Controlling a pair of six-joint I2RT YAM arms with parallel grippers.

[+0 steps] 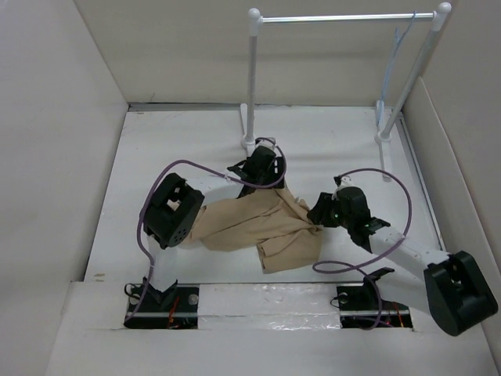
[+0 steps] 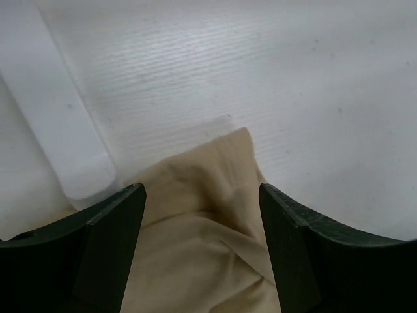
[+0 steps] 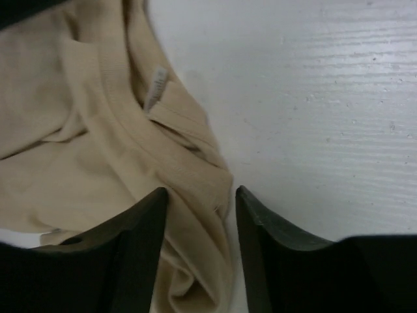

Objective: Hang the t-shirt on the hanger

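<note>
A crumpled tan t-shirt point(image 1: 243, 223) lies on the white floor. My left gripper point(image 1: 275, 172) is over its back edge; in the left wrist view its fingers stand apart above the cloth point(image 2: 202, 254), beside a white rack foot. My right gripper point(image 1: 317, 210) is low at the shirt's right edge, fingers apart, with folded cloth point(image 3: 182, 169) under and between them; whether they touch it I cannot tell. A blue hanger point(image 1: 385, 74) hangs at the right end of the rack's bar point(image 1: 337, 17).
The rack's two posts point(image 1: 251, 78) stand on feet at the back. White walls enclose the workspace on the sides and back. Bare floor lies at the back left and between the posts.
</note>
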